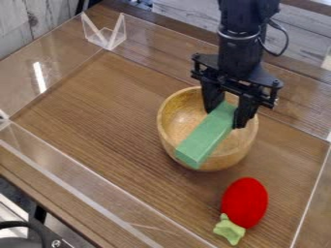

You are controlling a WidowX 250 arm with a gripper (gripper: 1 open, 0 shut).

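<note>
My black gripper (235,97) points down over the wooden bowl (181,113) in the middle right of the camera view. A green oblong block (204,138) slants over the bowl's front rim, its upper end at the gripper's fingers. Whether the fingers grip it or are loosening around it is unclear.
A red oval object (245,201) with a light green piece (229,229) lies at the bottom right. A small clear object (104,31) sits at the upper left. The rest of the left half of the wooden table (84,126) is clear.
</note>
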